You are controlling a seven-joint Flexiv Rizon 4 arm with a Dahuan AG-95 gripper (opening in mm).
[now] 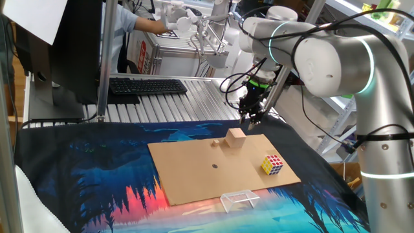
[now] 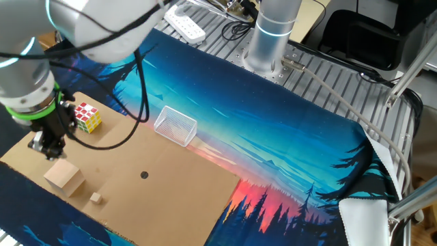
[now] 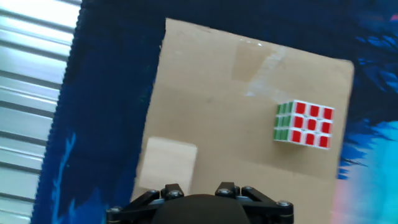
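Note:
My gripper shows at the bottom of the wrist view, its two fingers apart with nothing seen between them. In exterior view 1 the gripper (image 1: 250,119) hangs above the board's far edge, behind the large wooden block (image 1: 235,138). That pale block (image 3: 166,165) lies just ahead and left of the fingers in the wrist view. A Rubik's cube (image 3: 305,124) with a red face up sits farther right on the board. Beside the large block is a tiny wooden cube (image 2: 95,198). A white mesh goal-shaped holder (image 2: 175,126) stands at the board's edge.
The cardboard board (image 1: 187,171) lies on a dark, landscape-printed cloth (image 2: 273,130). A small dark round spot (image 2: 144,175) marks the board's middle. A keyboard (image 1: 147,86) and monitor stand beyond the cloth. Cables loop around the arm. Much of the board is clear.

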